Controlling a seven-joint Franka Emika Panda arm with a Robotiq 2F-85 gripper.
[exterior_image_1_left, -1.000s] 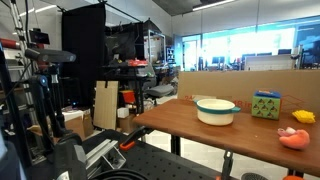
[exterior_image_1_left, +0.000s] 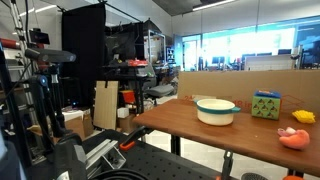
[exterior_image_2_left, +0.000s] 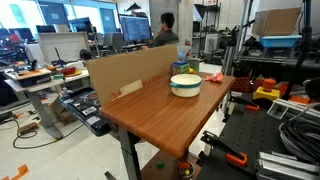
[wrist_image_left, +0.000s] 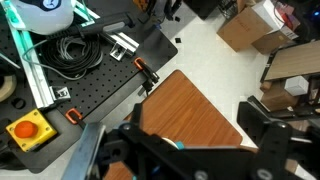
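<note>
In the wrist view my gripper is open, its dark fingers spread wide with nothing between them. Brown tabletop (wrist_image_left: 195, 105) shows beyond and between the fingers. A white bowl with a teal rim (exterior_image_1_left: 215, 113) stands upright on the table, and exterior view 2 shows the same bowl (exterior_image_2_left: 185, 88). Only a sliver of the rim (wrist_image_left: 178, 144) appears low in the wrist view, mostly hidden by the gripper. Behind it to the right are a green block-like box with a blue top (exterior_image_1_left: 265, 105) and a yellow item (exterior_image_1_left: 302, 117). A pink object (exterior_image_1_left: 293, 138) lies near the right edge.
A cardboard panel (exterior_image_2_left: 150, 70) borders the table's back edge. The table's near part (exterior_image_2_left: 165, 118) is bare in exterior view 2. Beside the table, a dark perforated base holds coiled cable (wrist_image_left: 75, 58) and a red button on a yellow box (wrist_image_left: 26, 129).
</note>
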